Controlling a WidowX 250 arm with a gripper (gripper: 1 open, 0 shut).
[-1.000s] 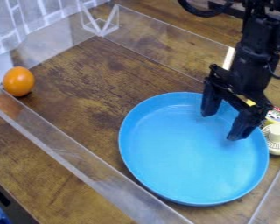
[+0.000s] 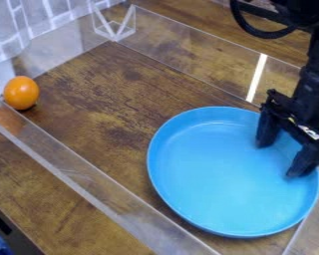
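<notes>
My black gripper (image 2: 289, 139) hangs low over the right rear part of the blue plate (image 2: 222, 174), its fingertips down at the plate. Whether its fingers are open or shut, and whether anything is between them, I cannot tell in this dark shape. An orange ball-like object (image 2: 21, 93) sits at the far left on the wooden surface.
Clear plastic walls (image 2: 83, 169) run along the near left and the back of the area. The wooden floor (image 2: 109, 90) left of the plate is clear. A pale object at the right edge is mostly hidden behind my gripper.
My gripper has moved a little to the right, and the blue plate has shifted right with it. The pale round object at the right is now mostly hidden.
</notes>
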